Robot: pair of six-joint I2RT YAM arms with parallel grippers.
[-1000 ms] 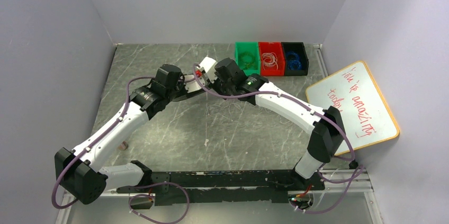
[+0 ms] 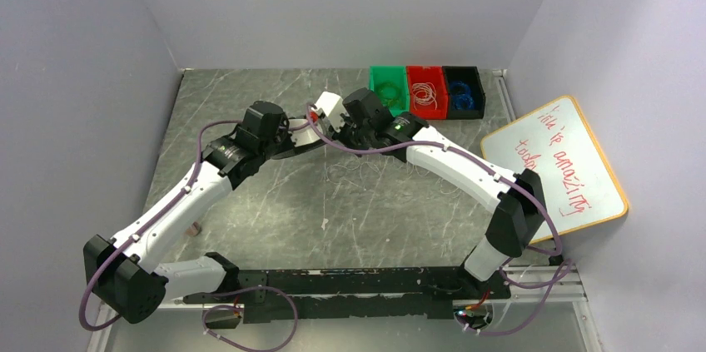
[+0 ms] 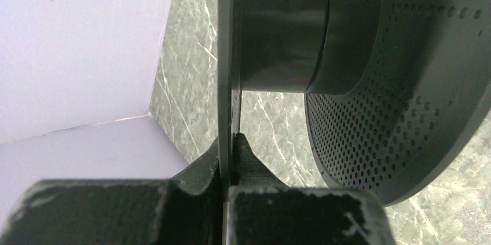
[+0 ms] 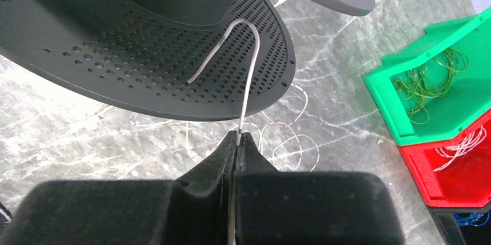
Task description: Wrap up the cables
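My left gripper is shut on the thin edge of a dark grey spool-like winder, which has a smooth hub and a wide perforated disc. Seen from the right wrist, the winder fills the upper left. The tips of my right gripper are closed on a thin white cable. From those tips the cable rises, bends over and has its short end lying across the perforated disc. More white cable lies in loose loops on the table below. In the top view the arms largely hide both grippers.
At the back right stand a green bin with green cable, a red bin with pale cable and a black bin with blue cable. A whiteboard leans at the right. The front-left table is mostly clear.
Over the last second my right arm has shifted very slightly to the right. The left arm and the winder look unmoved.
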